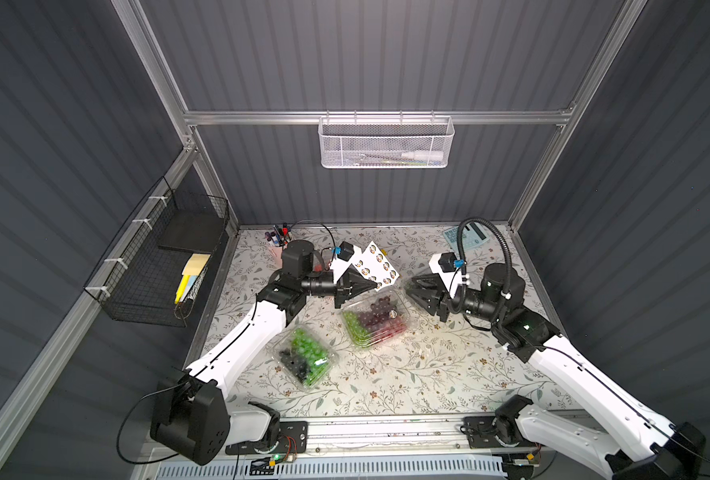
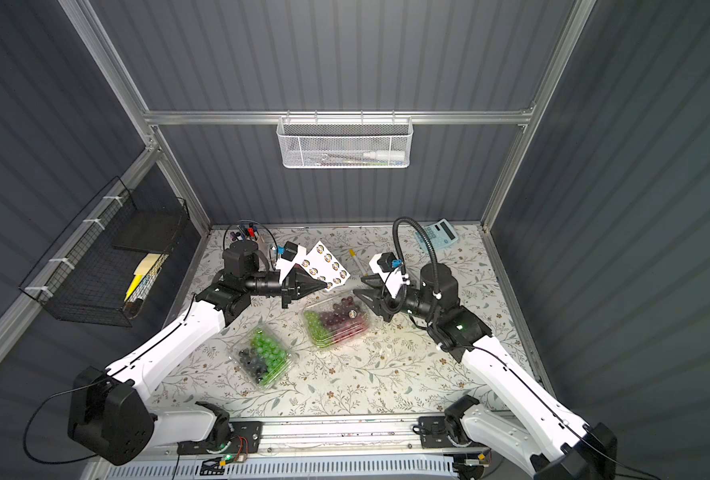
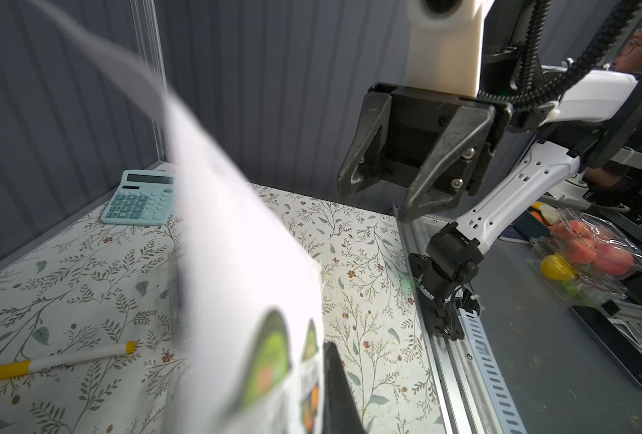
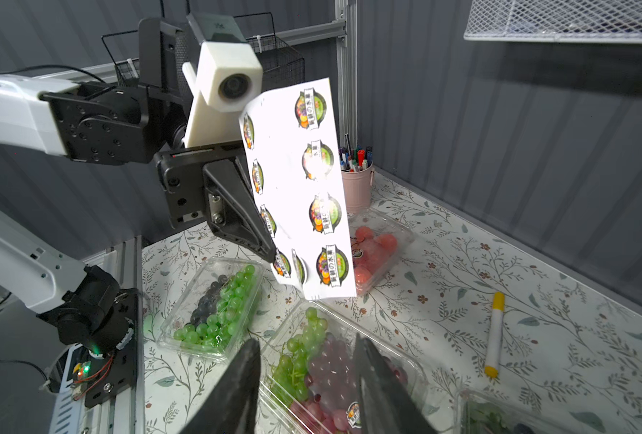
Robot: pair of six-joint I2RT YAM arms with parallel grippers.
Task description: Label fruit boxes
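My left gripper (image 1: 368, 285) is shut on a white sheet of round fruit labels, held upright above the centre of the table; in the left wrist view it fills the middle, blurred. My right gripper (image 1: 421, 296) stands open to the right of the sheet, apart from it. Below lie clear boxes of mixed grapes (image 4: 339, 383), green and black grapes (image 4: 212, 311), and red fruit (image 4: 371, 253). A further box (image 4: 516, 419) is partly visible at the right wrist view's bottom right.
A yellow marker (image 4: 494, 332), a calculator (image 2: 436, 234) and a pen cup (image 4: 357, 184) sit toward the back. A wire basket (image 1: 139, 296) hangs at the left wall, a white one (image 1: 385, 144) on the back wall. The front right of the table is clear.
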